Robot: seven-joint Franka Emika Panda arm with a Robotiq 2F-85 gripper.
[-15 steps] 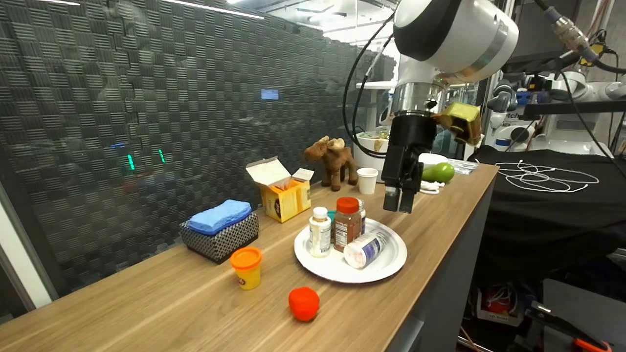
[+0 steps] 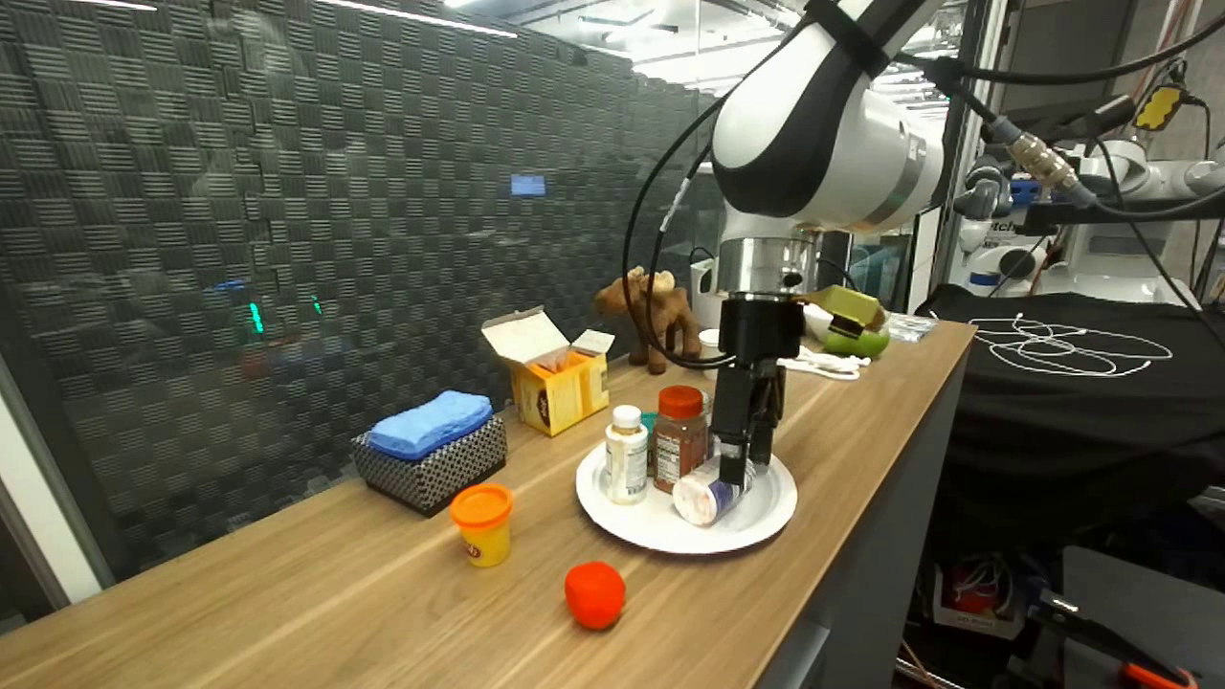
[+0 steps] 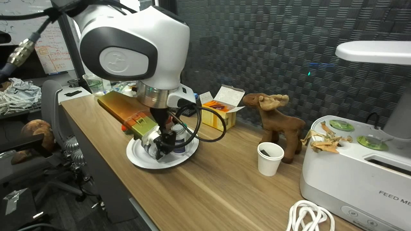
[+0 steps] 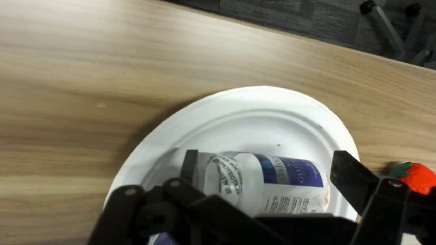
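On its side on the white plate (image 2: 643, 530) lies a white bottle with a blue label (image 4: 292, 171). My open gripper points down over it, one finger beyond each end of the bottle in the wrist view; whether either touches it I cannot tell. Exterior view 1 shows the gripper (image 2: 744, 454) low over the plate, partly covering the lying bottle (image 2: 696, 499). Upright on the same plate stand a white-capped bottle (image 2: 627, 459) and a red-capped jar (image 2: 679, 442), with another container mostly hidden behind.
A red toy strawberry (image 2: 594, 595) and a yellow tub with orange lid (image 2: 482, 530) sit on the counter near the plate. Behind are a blue cloth (image 2: 431, 425) on a dark box, an open yellow box (image 2: 560, 388) and a toy moose (image 3: 275, 119). A paper cup (image 3: 268, 163) stands apart.
The arm has come down and to the left in exterior view 1, bringing my gripper from above the plate's far side to the lying bottle. Objects on the plate look unmoved.
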